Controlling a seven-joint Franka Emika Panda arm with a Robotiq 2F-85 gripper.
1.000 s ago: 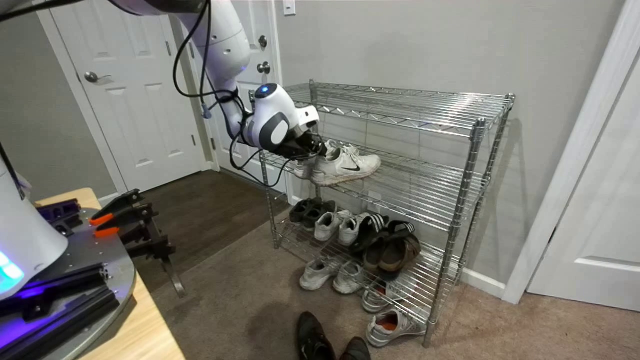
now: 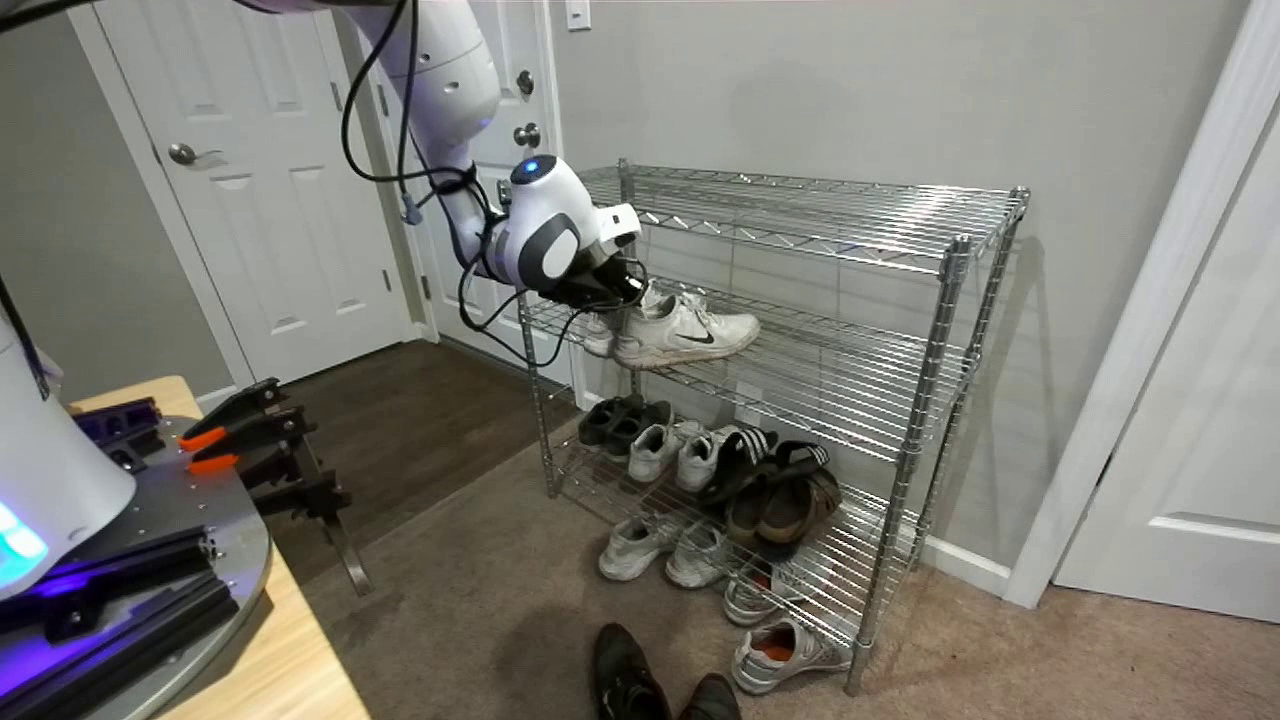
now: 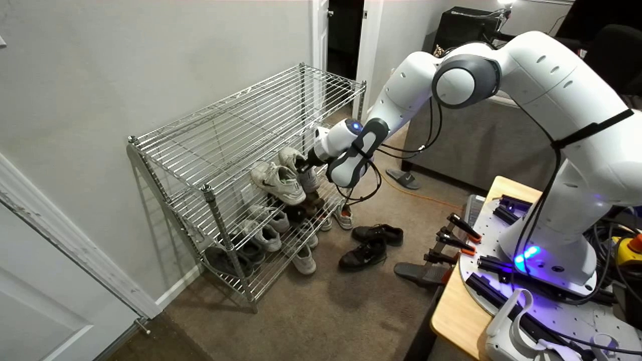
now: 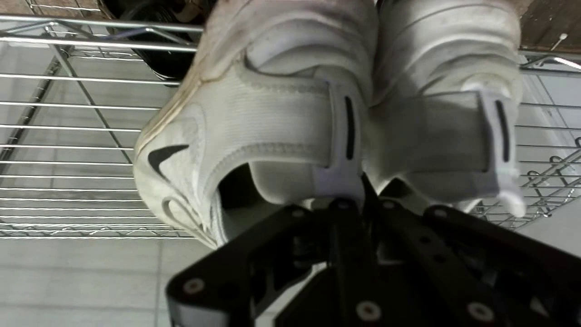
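Note:
Two white shoes sit side by side on the rack's middle shelf. In the wrist view, the left one, a white Nike shoe [image 4: 267, 114] with a black swoosh, faces away from the fingers. Its mate, the other white shoe [image 4: 435, 131], is close on the right. My gripper is shut at the inner side of the Nike shoe's collar, by the tongue tab; the exact contact is hidden. From the side, the gripper [image 2: 630, 282] reaches in at the heel end of the Nike shoe [image 2: 690, 334], under the top shelf.
The wire rack [image 2: 792, 240] has an empty top shelf close above the gripper. Several shoes fill the lower shelf [image 2: 576, 474] and the floor beneath. Right of the white pair, the middle shelf is bare. Black shoes [image 3: 367, 252] lie on the carpet before the rack.
The Nike shoe has shifted slightly left and toward the shelf's front in exterior view 1. My wrist has risen slightly, staying at the shoe's heel end.

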